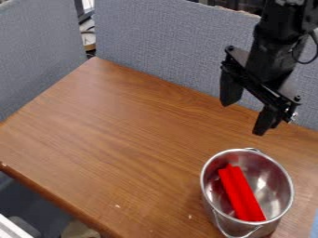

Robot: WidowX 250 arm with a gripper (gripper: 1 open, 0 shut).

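Observation:
A metal bucket (214,200) stands at the front right of the wooden table, with a red bar (241,193) lying inside it. Above and behind the bucket, my black gripper (248,107) hangs in the air at the back right, its two fingers spread apart and open. I see nothing between them.
The wooden tabletop (112,130) is bare across the left and middle. Grey padded walls (155,46) stand along the back and at the left. The table's edge runs along the lower left.

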